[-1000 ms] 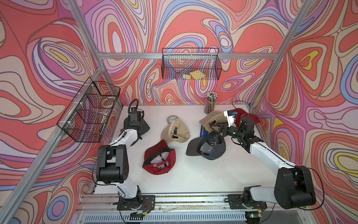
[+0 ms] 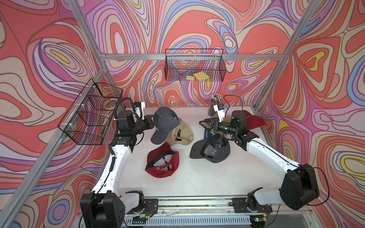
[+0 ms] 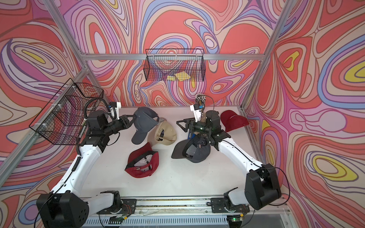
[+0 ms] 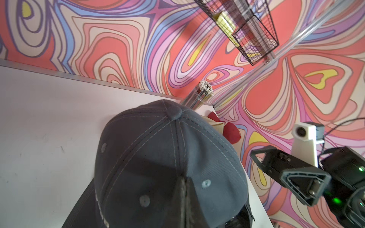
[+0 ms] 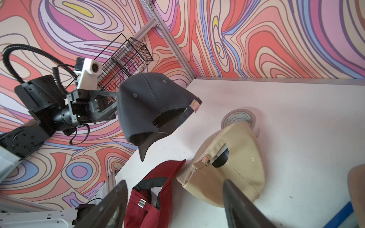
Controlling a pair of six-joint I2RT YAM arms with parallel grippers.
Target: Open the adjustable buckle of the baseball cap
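A dark grey baseball cap (image 2: 164,120) hangs in the air at the left, gripped at its crown by my left gripper, whose fingers are closed on a fold of the cloth. In the right wrist view the cap (image 5: 154,102) shows its back opening, with the strap and a metal buckle (image 5: 195,104) on the side facing my right arm. My right gripper is open with nothing between its fingers. It stands to the right of the cap, clear of it, with the tan cap between and below.
On the table lie a tan cap (image 2: 182,133), a red cap (image 2: 163,163) and a second grey cap (image 2: 220,152) under the right arm. A roll of tape (image 5: 238,117) sits behind the tan cap. A pen holder (image 2: 211,110) stands at the back; the front table is clear.
My left arm has lifted the grey cap from the table and carried it to the right, turning it. The right gripper has moved leftward and slightly up, toward the middle.
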